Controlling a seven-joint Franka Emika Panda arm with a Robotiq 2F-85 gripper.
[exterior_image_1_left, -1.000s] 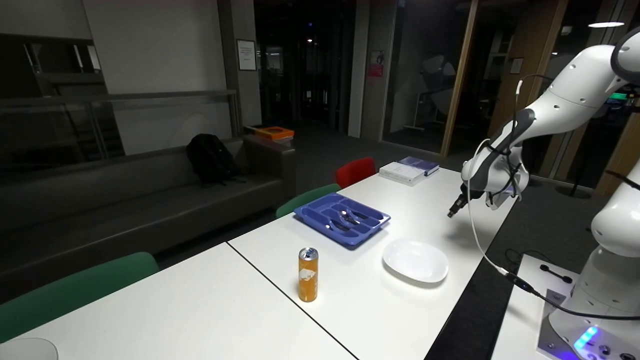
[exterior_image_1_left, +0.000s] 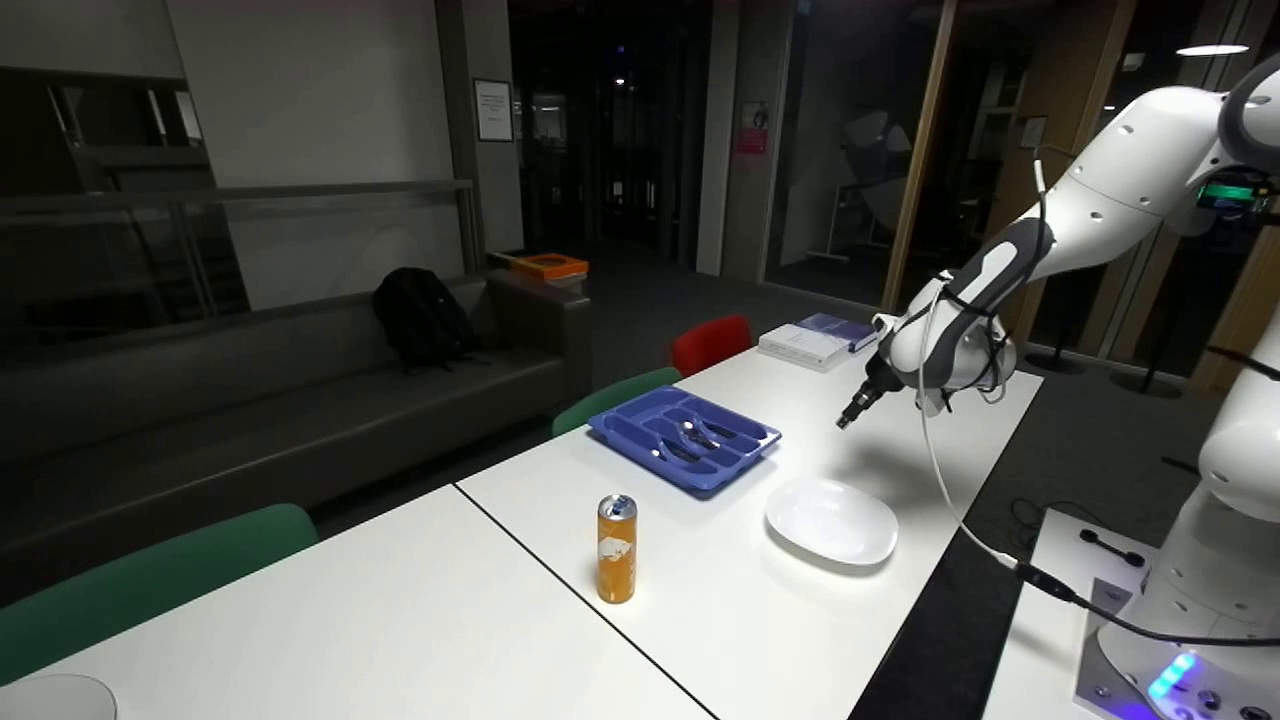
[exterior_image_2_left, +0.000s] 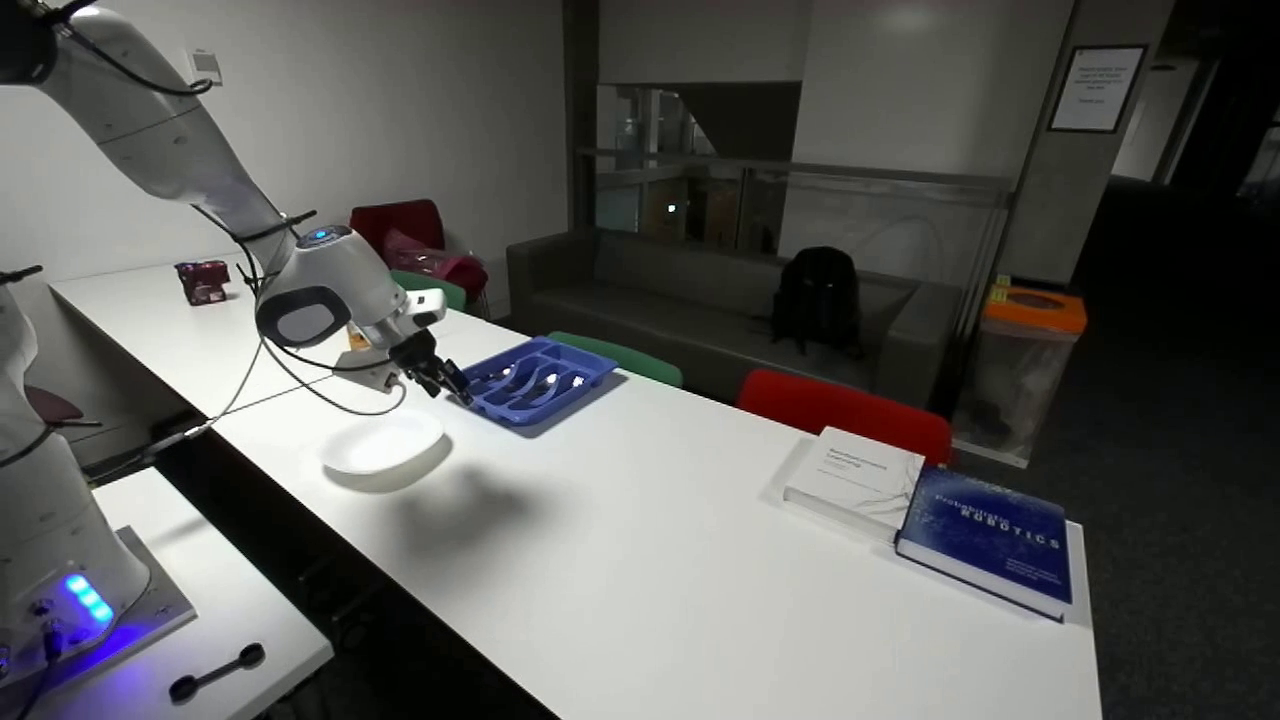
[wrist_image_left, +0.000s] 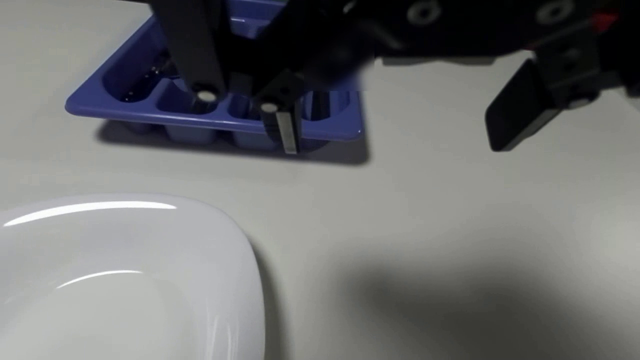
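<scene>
My open gripper hangs in the air above the white table, its two fingers wide apart and nothing between them. In exterior view 1 the gripper (exterior_image_1_left: 846, 422) is past the far side of a white dish (exterior_image_1_left: 833, 520), which is empty. To its left lies a blue cutlery tray (exterior_image_1_left: 684, 486) with several shiny metal utensils (exterior_image_1_left: 698, 438) in its compartments. The wrist view has the blue tray (wrist_image_left: 198, 122) behind the left finger and the dish (wrist_image_left: 243, 270) at lower left. An orange can (exterior_image_1_left: 617, 552) stands upright nearer the camera.
Two books, one white (exterior_image_2_left: 854, 478) and one blue (exterior_image_2_left: 986, 534), lie at the table's far end. Between them and the dish the tabletop (exterior_image_2_left: 672, 528) is bare. A white cable (exterior_image_1_left: 939, 462) hangs from the arm past the dish.
In exterior view 1 my gripper has moved left, away from the table's right edge and towards the blue tray. Dish, tray and can are where they were.
</scene>
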